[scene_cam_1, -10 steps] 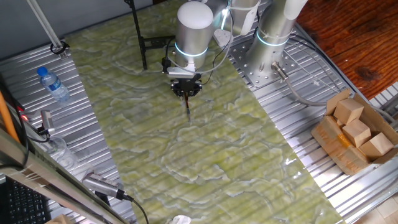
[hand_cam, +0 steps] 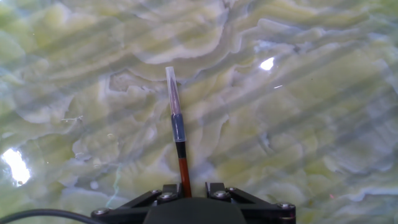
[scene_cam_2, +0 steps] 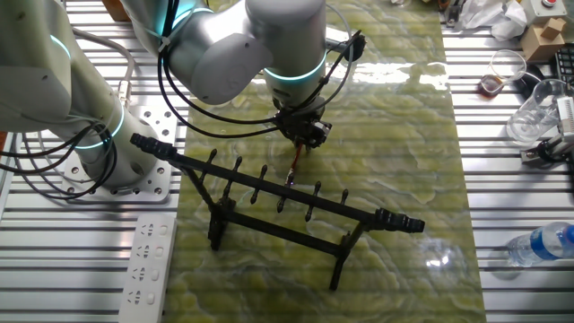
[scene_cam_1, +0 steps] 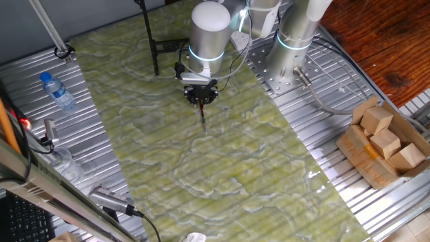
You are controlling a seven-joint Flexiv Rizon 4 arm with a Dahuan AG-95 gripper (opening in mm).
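Note:
A thin brush with a red-brown handle, a dark ferrule and a clear sleeve over its tip [hand_cam: 178, 127] points away from my gripper in the wrist view. My gripper is shut on its handle; the exact contact is hidden behind the black housing. In exterior view 1 the gripper [scene_cam_1: 201, 99] stands over the green marbled mat [scene_cam_1: 222, 168], with the brush [scene_cam_1: 203, 121] sticking out below it. Whether the tip touches the mat cannot be told. Exterior view 2 shows the gripper [scene_cam_2: 308, 135] just beyond a black rack [scene_cam_2: 296, 240] with several pegs.
On the right, a cardboard box [scene_cam_1: 363, 158] holds several wooden blocks. A water bottle [scene_cam_1: 59, 92] stands at the left. A power strip [scene_cam_2: 146, 269] sits near the arm's base, and clear cups [scene_cam_2: 538, 112] stand beyond the mat. Most of the mat is clear.

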